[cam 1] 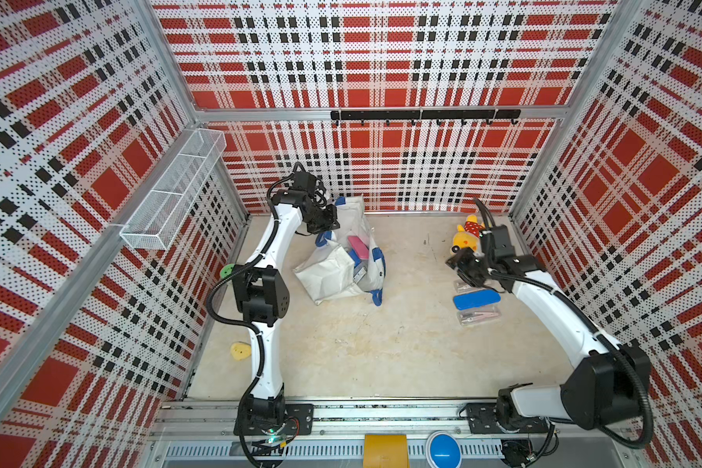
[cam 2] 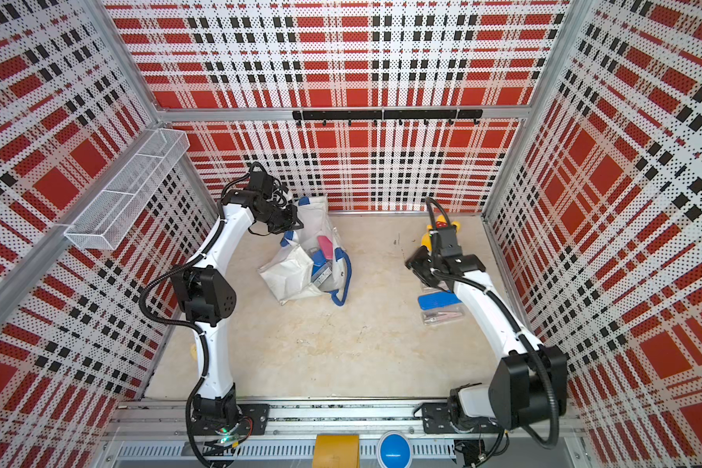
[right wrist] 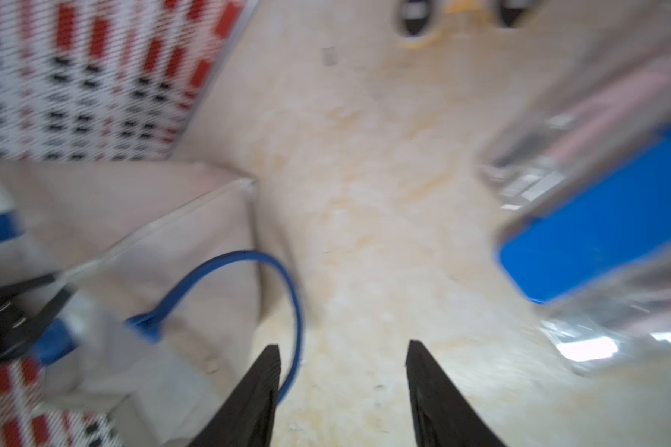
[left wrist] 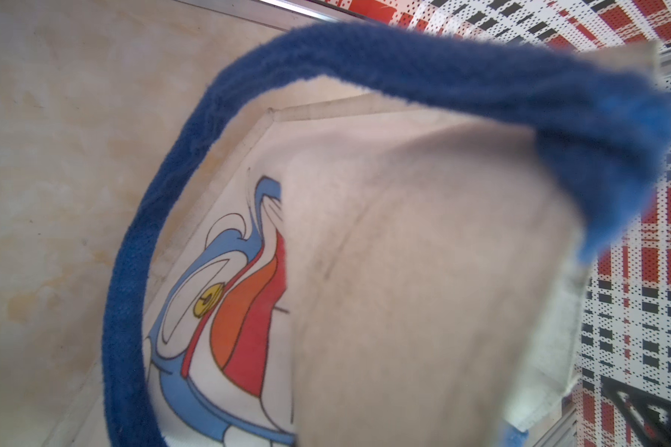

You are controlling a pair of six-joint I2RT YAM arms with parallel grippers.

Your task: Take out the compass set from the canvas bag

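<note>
The white canvas bag [cam 1: 323, 273] with blue straps lies open at the back left, pink and blue items [cam 2: 323, 246] inside; I cannot tell which is a compass set. My left gripper [cam 1: 324, 220] is at the bag's rear left; its fingers are hard to make out, and its wrist view shows canvas and strap [left wrist: 350, 48], with the table and the wall beyond. My right gripper is open and empty, raised right of the bag. Below and right of it lie a blue case [cam 1: 475, 298] and clear packs [cam 1: 479, 316].
A yellow toy [cam 1: 465, 227] sits at the back right, partly behind my right arm. A yellow piece [cam 1: 240, 351] lies at the front left. The middle and front of the table are otherwise clear. A wire basket [cam 1: 152, 238] hangs on the left wall.
</note>
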